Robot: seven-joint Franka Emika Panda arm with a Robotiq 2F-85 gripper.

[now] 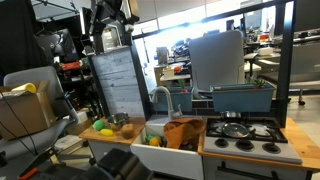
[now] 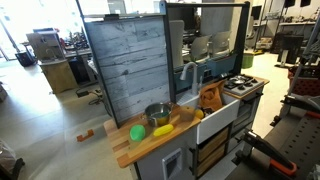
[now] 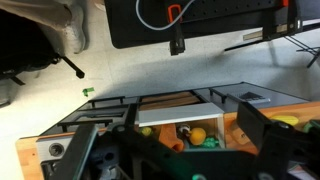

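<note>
My gripper appears open in the wrist view, its dark fingers spread wide with nothing held between them. Beyond the fingers, lower down, lies the sink with an orange cloth [image 3: 170, 138]. In the first exterior view the arm hangs high above the counter, well clear of everything on it. The same orange cloth [image 1: 184, 132] drapes over the white sink [image 1: 160, 160]. Left of the sink, a metal pot [image 2: 159, 113] stands on the wooden counter with a yellow item [image 2: 163, 130] and a green item [image 2: 137, 132] beside it.
A pan [image 1: 236, 130] rests on the stove [image 1: 262, 143] to the right of the sink. The faucet [image 1: 163, 97] rises behind the basin, and a blue bin [image 1: 242, 100] sits on the back shelf. A grey panel [image 2: 132, 68] walls off the counter's back.
</note>
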